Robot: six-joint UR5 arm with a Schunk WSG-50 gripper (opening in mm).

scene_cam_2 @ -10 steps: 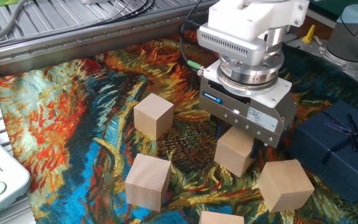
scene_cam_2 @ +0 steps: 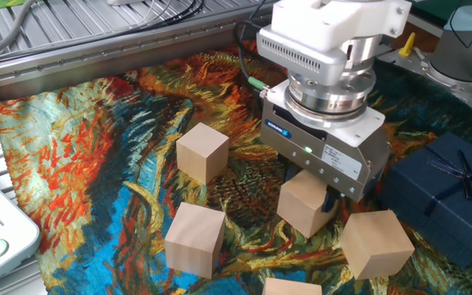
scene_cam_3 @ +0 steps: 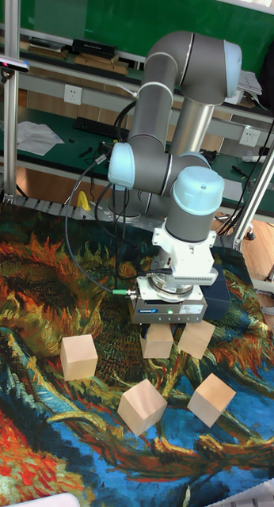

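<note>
Several plain wooden cubes lie on a painted cloth. One cube (scene_cam_2: 301,205) (scene_cam_3: 156,343) sits under my gripper (scene_cam_2: 308,185), whose dark fingers stand against two opposite sides of it; the gripper appears shut on this cube. The right finger (scene_cam_2: 330,201) shows at the cube's side, while the left is mostly hidden by the cube and the gripper body. Whether the cube's underside touches the cloth I cannot tell. Another cube (scene_cam_2: 377,244) (scene_cam_3: 197,338) is close by, to the right and nearer the camera in exterior view 2.
Other cubes stand at the upper left (scene_cam_2: 202,153), at the lower left (scene_cam_2: 195,239) and at the bottom edge (scene_cam_2: 292,288), partly cut off. A dark blue ribboned box (scene_cam_2: 445,197) is close on the gripper's right. Open cloth (scene_cam_2: 80,156) spreads across the left.
The fingers have closed in on the cube, which has shifted slightly left. In the last second gripper and cube moved slightly down in the picture together. The other cubes have not moved.
</note>
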